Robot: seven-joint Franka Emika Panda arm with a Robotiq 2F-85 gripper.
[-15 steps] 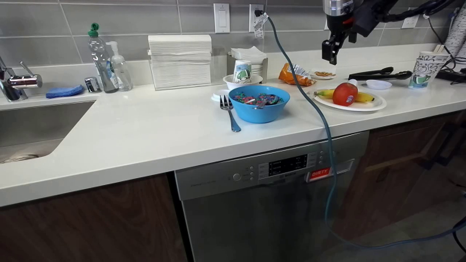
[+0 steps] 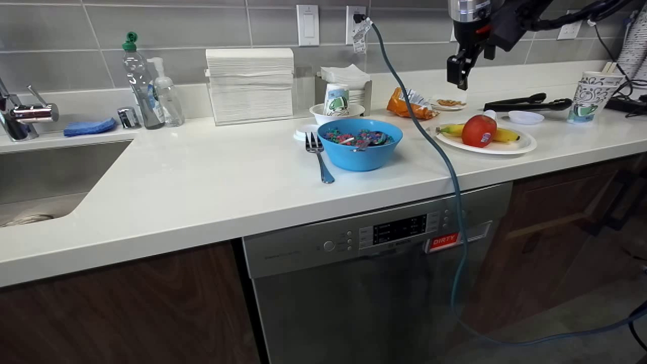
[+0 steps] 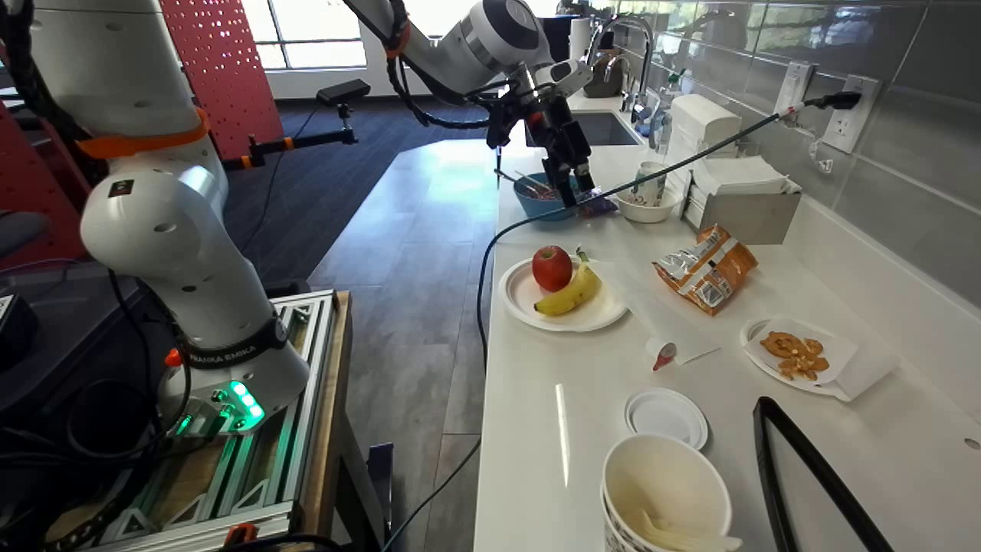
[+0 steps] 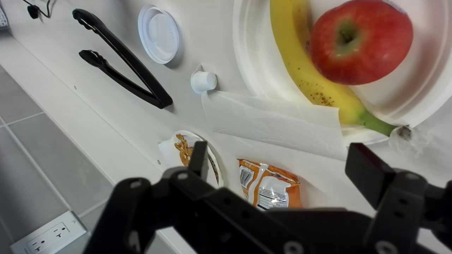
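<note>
My gripper stands open above the counter, its two dark fingers wide apart with nothing between them. In the wrist view, an orange snack bag (image 4: 273, 186) lies below it, partly covered by the gripper body. A white plate (image 4: 250, 63) bears a red apple (image 4: 360, 40) resting against a yellow banana (image 4: 303, 63). Pretzels (image 4: 183, 150) sit on a small plate, half hidden by a finger. Black tongs (image 4: 131, 65) lie spread beside a white lid (image 4: 159, 34). From the first exterior view, the gripper hangs in the air above and behind the apple plate.
A blue cable (image 2: 446, 157) runs from the wall outlet across the counter and over its front edge. Left of it are a blue bowl (image 2: 358, 158) of wrapped candies and a fork (image 2: 321, 158). Bare counter stretches toward the sink (image 2: 54, 173). A patterned cup (image 2: 591, 100) stands far right.
</note>
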